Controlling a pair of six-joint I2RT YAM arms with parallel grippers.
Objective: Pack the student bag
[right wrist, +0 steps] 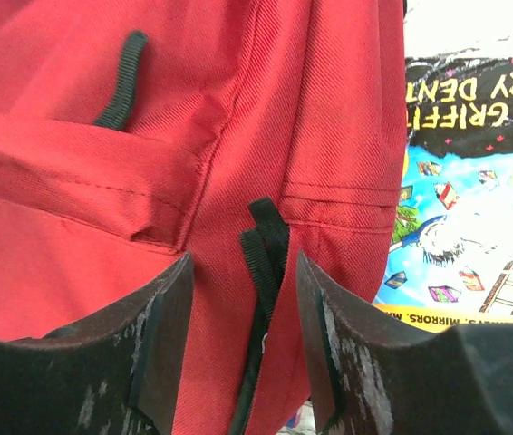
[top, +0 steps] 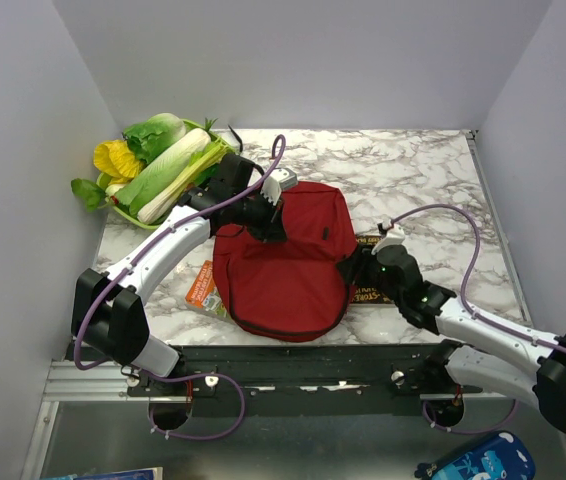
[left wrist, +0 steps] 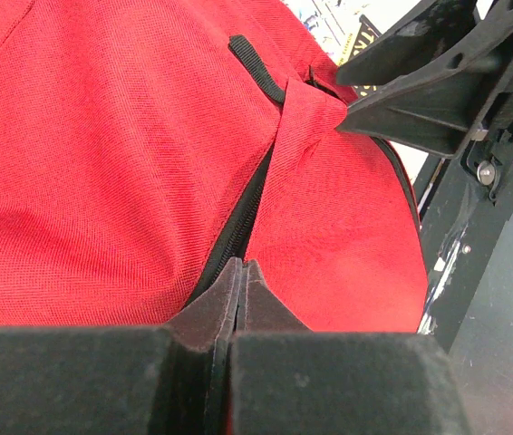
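The red bag (top: pixel 281 290) lies flat in the middle of the table, its black zipper running along the lower side. My left gripper (top: pixel 275 236) is over the upper part of the bag. In the left wrist view its shut fingertips (left wrist: pixel 240 272) meet at the bag's cloth beside the black zipper (left wrist: pixel 238 227); no cloth shows pinched between them. At the bag's right edge is my right gripper (top: pixel 345 271). The right wrist view has its fingers (right wrist: pixel 168 308) spread open, with the black zipper end tabs (right wrist: pixel 270 243) in the gap, not gripped.
A comic book (right wrist: pixel 474 199) lies by the bag's right side, an orange book (top: pixel 204 290) by its left. Vegetables fill a green basket (top: pixel 101 183) at the back left. A blue pencil case (top: pixel 483 462) is at the front right. The table's back right is clear.
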